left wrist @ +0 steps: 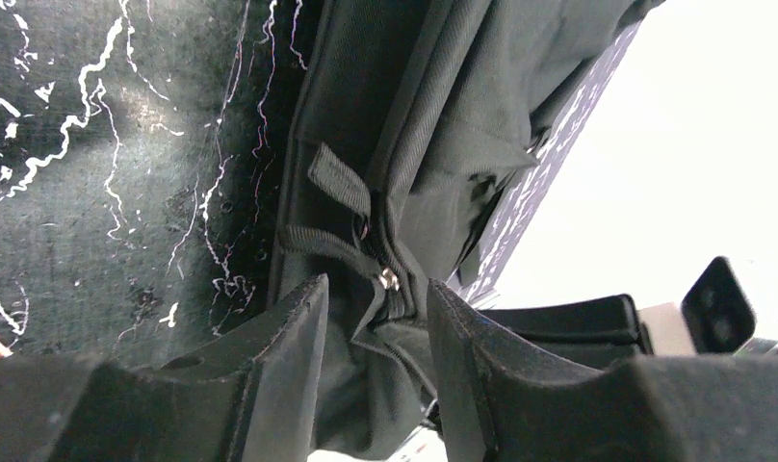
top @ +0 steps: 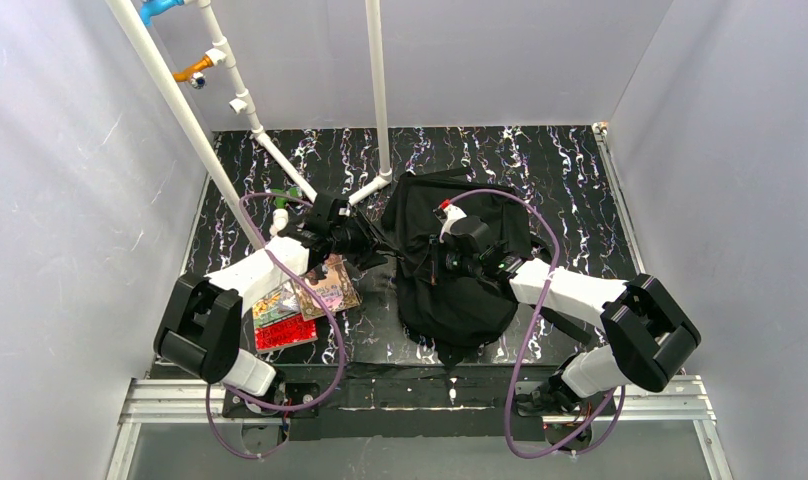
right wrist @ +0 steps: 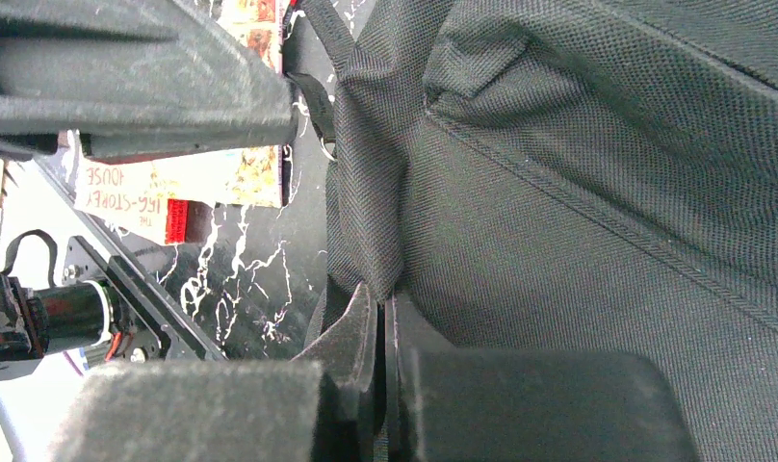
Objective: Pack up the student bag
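Note:
The black bag (top: 455, 315) lies on the right half of the marble-patterned floor. My right gripper is shut on a gathered edge of its fabric. My left gripper (top: 388, 250) reaches the bag's left edge from the left; in the left wrist view its parted fingertips (left wrist: 306, 298) stand either side of dark zip pull straps and a small metal slider (left wrist: 390, 279). In the right wrist view that gripper's finger appears just beside the straps.
Several books (top: 285, 330) lie at the left, under and beside my left arm. White pipes (top: 378, 90) with coloured taps rise at the back left. Free floor shows behind and right of the bag.

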